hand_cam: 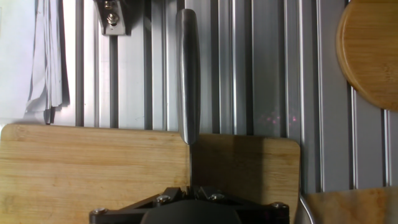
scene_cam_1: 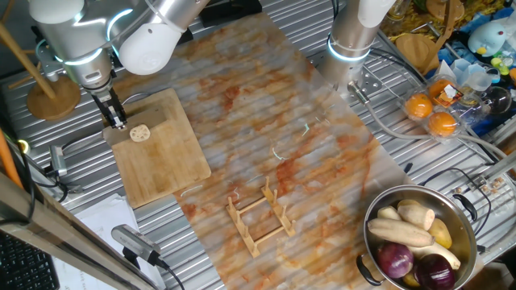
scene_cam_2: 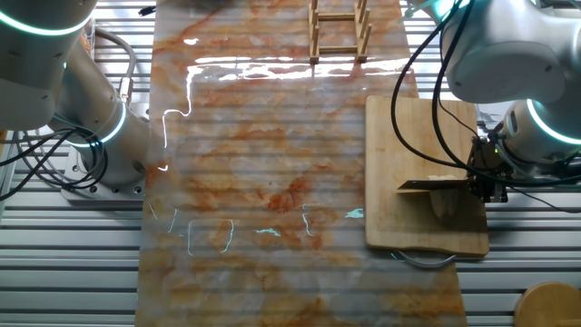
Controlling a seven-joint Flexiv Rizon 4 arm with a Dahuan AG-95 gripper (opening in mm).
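My gripper (scene_cam_1: pixel 119 122) is at the far left edge of a wooden cutting board (scene_cam_1: pixel 165 169), shut on a knife. In the wrist view the knife's metal handle (hand_cam: pixel 189 74) sticks out past the gripper, and a thin strip of blade runs down between the fingers. Exterior view 2 shows the dark blade (scene_cam_2: pixel 431 184) reaching out over the board. A pale lotus root piece (scene_cam_1: pixel 140 133) with holes in its cut face rests beside the gripper; whether the blade touches it cannot be told.
A small wooden rack (scene_cam_1: pixel 262 221) stands on the marbled mat (scene_cam_1: pixel 322 193). At the right, a steel pot (scene_cam_1: pixel 375 229) holds several vegetables. My arm's base (scene_cam_1: pixel 347 60) is at the back. Most of the mat's middle is clear.
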